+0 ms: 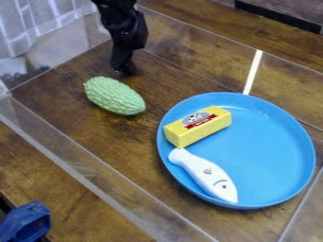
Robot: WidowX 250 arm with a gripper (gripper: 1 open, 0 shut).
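Note:
The black gripper [124, 59] hangs at the top left, above and behind a green bitter melon [115, 95] lying on the wooden surface; it is apart from the melon, and its fingers are too dark to make out clearly. A blue plate [269, 152] on the right holds a yellow box [197, 126] with a printed label and a white fish-shaped object [206, 177].
A white strip [252, 73] lies behind the plate. A blue object [25, 224] is at the lower left corner. A pale cloth [25, 24] is at the back left. Clear wood lies between gripper and plate.

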